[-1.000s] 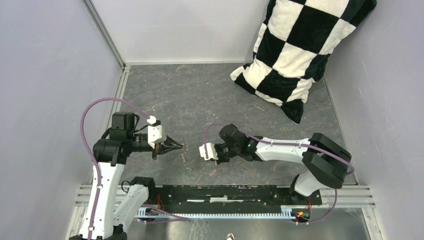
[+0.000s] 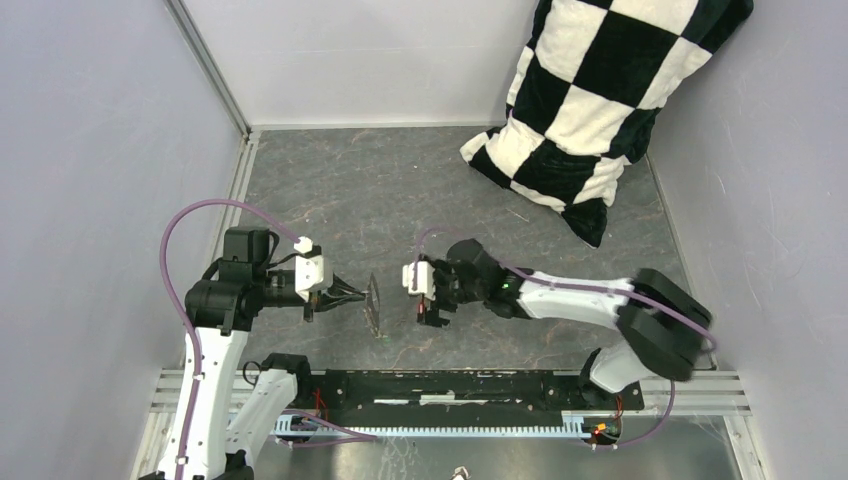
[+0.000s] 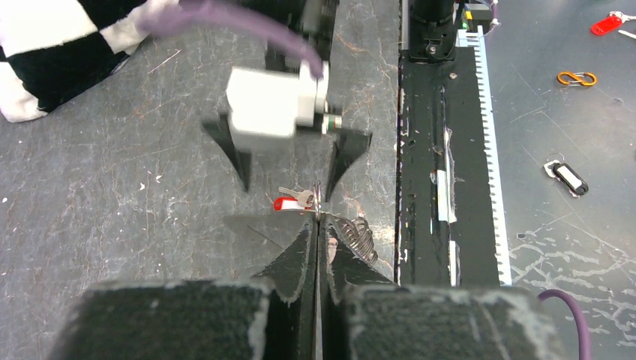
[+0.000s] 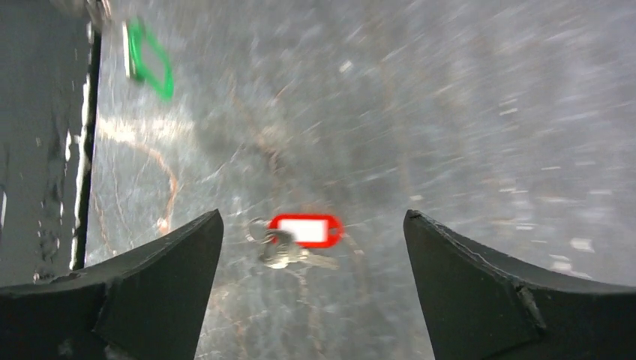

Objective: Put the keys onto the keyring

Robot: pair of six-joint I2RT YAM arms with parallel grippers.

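My left gripper is shut on a thin metal keyring, which hangs from the fingertips. In the left wrist view the coiled keyring drops to the right of the fingertips. A small green tag shows blurred at the upper left of the right wrist view; it seems to be near the ring's lower end. On the dark floor lies a key with a red tag. My right gripper stands open above it, nothing between its fingers.
Beyond the black rail lie an orange carabiner, a black-tagged key and another red-tagged key. A checkered cushion leans at the back right. The back left of the dark floor is clear.
My right gripper has turned and shifted slightly to the back and right, so its fingers now show in the top view. The hanging keyring has swung and turned. The left arm has stayed in place.
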